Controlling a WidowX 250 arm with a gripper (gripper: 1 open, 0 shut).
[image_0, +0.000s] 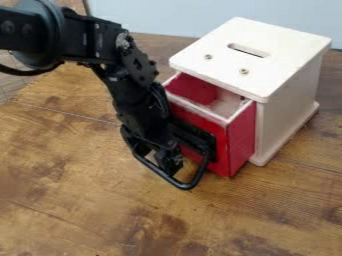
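Observation:
A cream wooden box with a slot in its top stands on the right, its red drawer part way out at the front left. The inside of the drawer shows red under the top panel. My black gripper is low at the drawer's front, against or just beside the red face, and hides part of it. Its fingertips are hard to make out among the black parts, but it appears open, with nothing clearly between the fingers.
The wooden floor is clear in the foreground and to the left. A pale wall runs along the back behind the box.

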